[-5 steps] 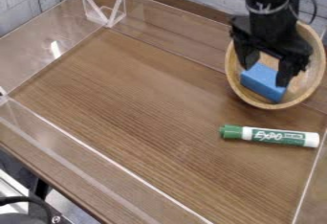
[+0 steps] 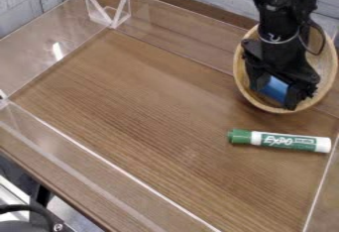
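My black gripper [image 2: 279, 73] reaches down from the top right into a light wooden bowl [image 2: 311, 53] at the right of the table, its fingers spread around a blue block [image 2: 276, 92] that lies inside. The gripper is open and partly covers the block; whether the fingers touch it is unclear. A green and white Expo marker [image 2: 279, 141] lies on the table below the bowl.
The wooden table [image 2: 126, 137] is clear across its middle and left. Clear plastic walls edge it at the left, and a clear bracket stands at the top left. Black cables lie beyond the lower left edge.
The gripper has come down lower into the bowl, over the blue block, hiding more of it. The marker has stayed in place.
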